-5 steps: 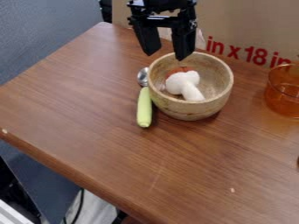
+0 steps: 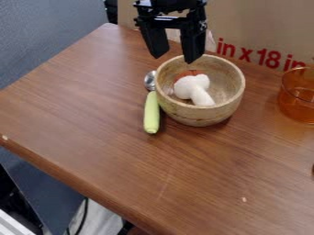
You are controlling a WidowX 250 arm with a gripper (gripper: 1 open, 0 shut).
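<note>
The black gripper (image 2: 174, 51) hangs open at the top centre, above the back rim of a wooden bowl (image 2: 210, 114), with nothing seen between its fingers. Inside the bowl lie a white mushroom-like object (image 2: 196, 90) and something small and red behind it, partly hidden. A metal spoon with a thick pale green handle (image 2: 152, 113) lies on the table just left of the bowl, with its metal end at the back.
An orange transparent container (image 2: 298, 96) stands at the right. A cardboard box (image 2: 270, 32) is at the back. The wooden table (image 2: 98, 147) is clear at the left and front, with its edge running along the lower left.
</note>
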